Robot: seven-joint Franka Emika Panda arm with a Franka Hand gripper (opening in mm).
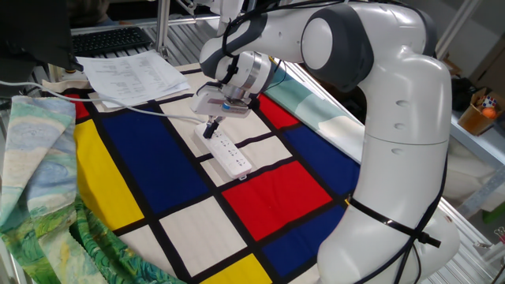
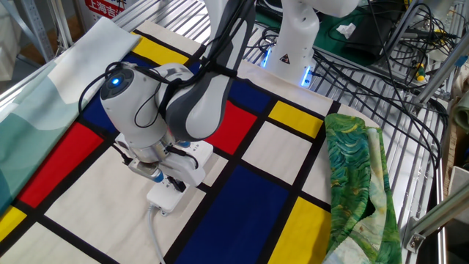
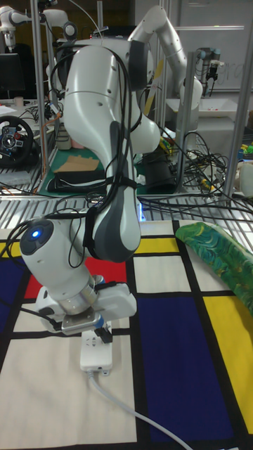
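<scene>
A white power strip with several sockets lies on the patterned cloth, its cable leaving the end under the gripper. My gripper points down over that cable end. Its dark fingers stand close together at the strip's top face; whether they touch it I cannot tell. The fingers look shut, and nothing shows between them. In exterior view 2 the hand covers the middle of the strip, leaving both ends visible. From exterior view 3, the strip's cable end sticks out in front of the gripper.
Printed papers lie on the far left of the cloth. A folded green painted cloth covers one edge. The white cable runs away across the cloth. Coloured squares around the strip are clear.
</scene>
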